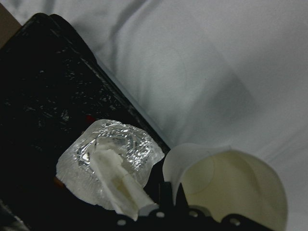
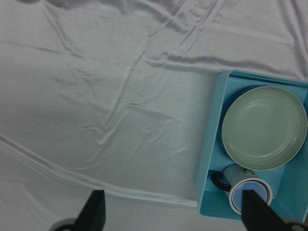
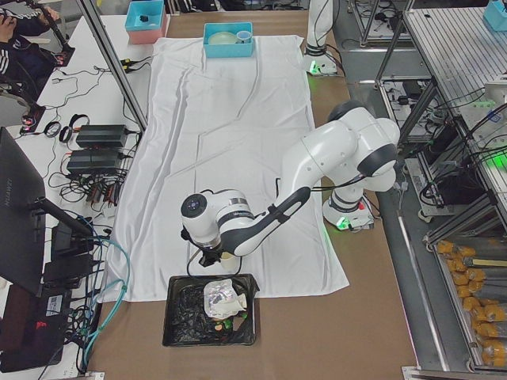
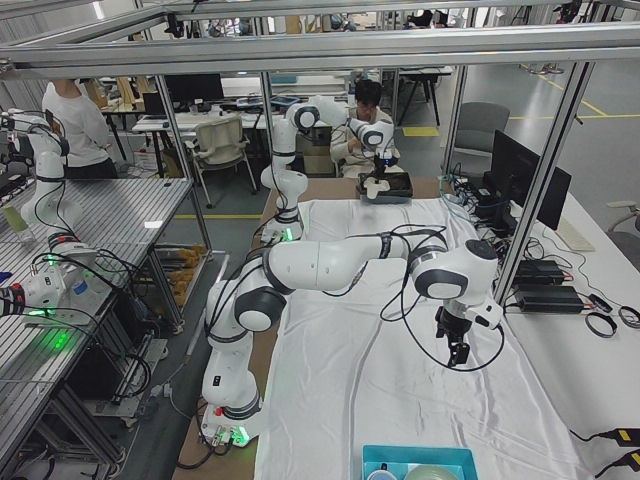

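Note:
A cream cup (image 1: 231, 192) is held by its rim in my left gripper, at the near edge of the black-lined tray (image 3: 178, 317). Crumpled foil with white paper (image 1: 108, 159) lies in that tray, with small coloured scraps partly hidden beneath. In the right wrist view my right gripper stands open above the cloth, beside a blue bin (image 2: 209, 134) holding green plates (image 2: 263, 125) and a mug (image 2: 231, 178) with a blue cup inside.
The white cloth (image 3: 222, 134) is clear through its middle. Monitors, electronics and cables crowd the side table (image 4: 590, 360). Metal frame posts (image 3: 115, 63) border the workspace.

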